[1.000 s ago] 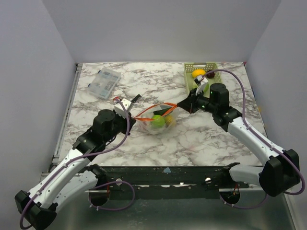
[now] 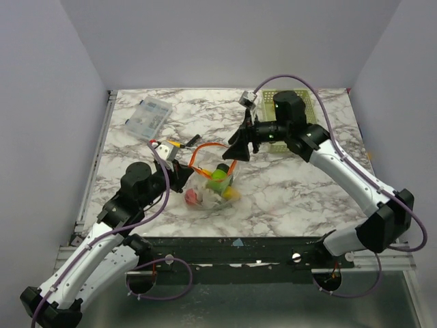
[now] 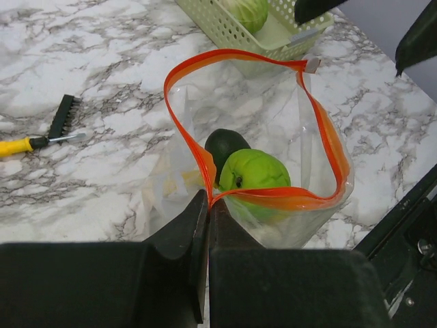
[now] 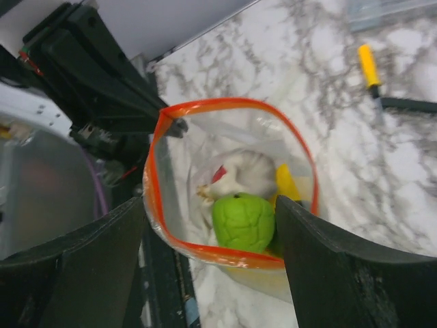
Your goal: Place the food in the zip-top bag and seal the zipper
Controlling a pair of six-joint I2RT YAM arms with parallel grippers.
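Note:
The clear zip bag (image 2: 212, 191) with its orange zipper (image 3: 273, 196) stands gaping at the front middle. Inside are a green pepper (image 3: 252, 171), a dark avocado (image 3: 224, 142), something yellow and pale items. My left gripper is shut on the bag's zipper edge at its left corner. My right gripper (image 2: 242, 140) is open above the bag's back right, apart from it, its dark fingers low in the right wrist view.
A green basket (image 3: 205, 14) with produce stands at the back right. A yellow screwdriver (image 3: 17, 145), a black holder (image 3: 61, 116) and a clear case (image 2: 149, 116) lie at the back left.
My right gripper let go of the bag's right corner, opened and moved left and up over the bag. The bag's mouth has widened. The left arm shifted slightly.

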